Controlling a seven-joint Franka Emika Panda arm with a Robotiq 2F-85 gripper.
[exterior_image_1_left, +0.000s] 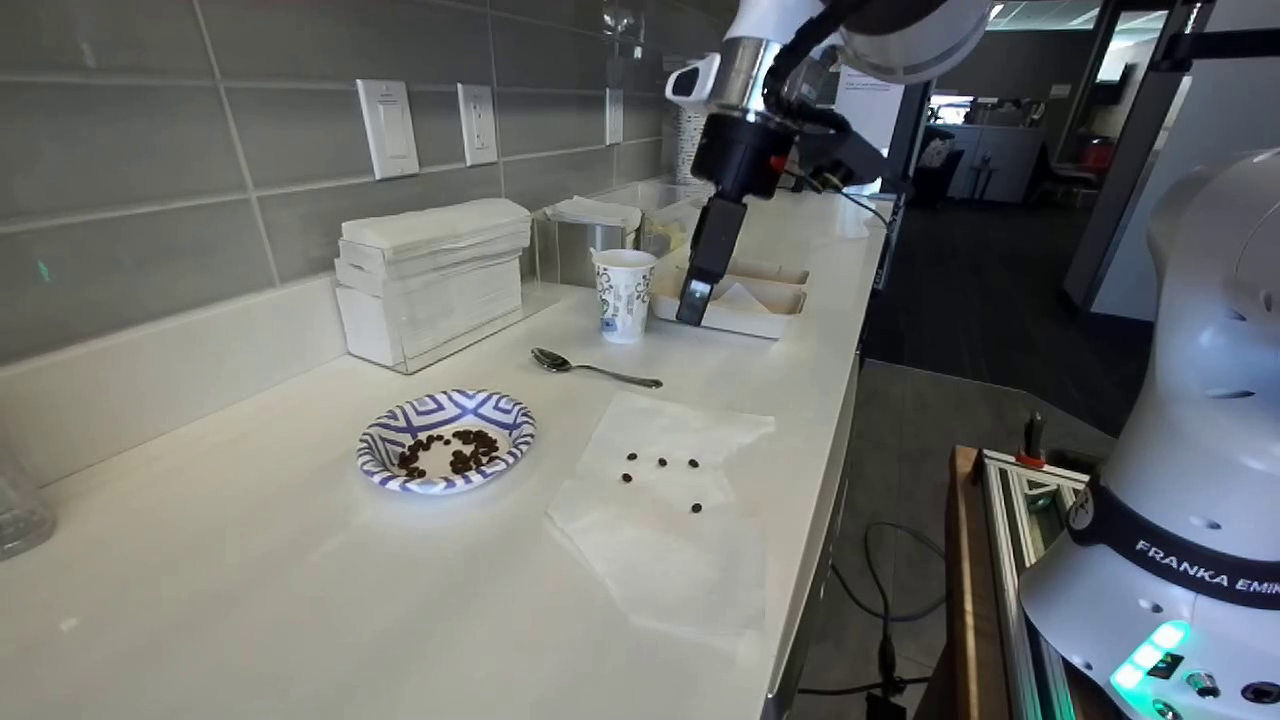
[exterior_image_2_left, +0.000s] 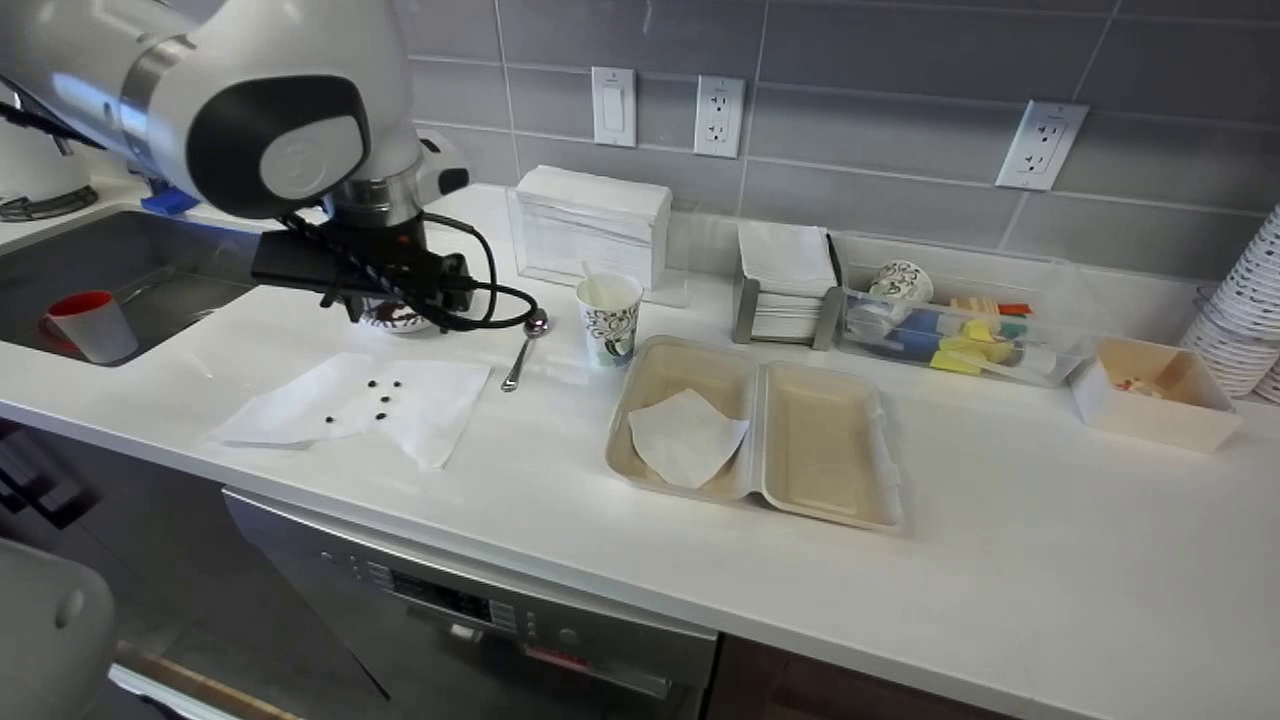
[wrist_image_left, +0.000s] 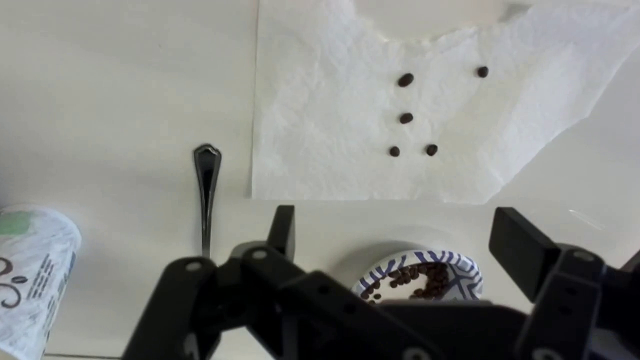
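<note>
My open gripper has its fingers spread wide and nothing between them; in exterior view 1 the gripper hangs above the counter, in front of the takeout box. Several dark beans lie scattered on a white paper sheet. A blue-and-white patterned bowl holds more beans; the gripper's body covers part of it in the wrist view, and the arm hides most of it in exterior view 2. Between the paper and the paper cup rests a metal spoon.
An open takeout box with a folded paper inside stands beside the cup. Along the wall are a napkin holder and a clear bin. The sink holds a red-and-white mug. Bare counter lies right of the box.
</note>
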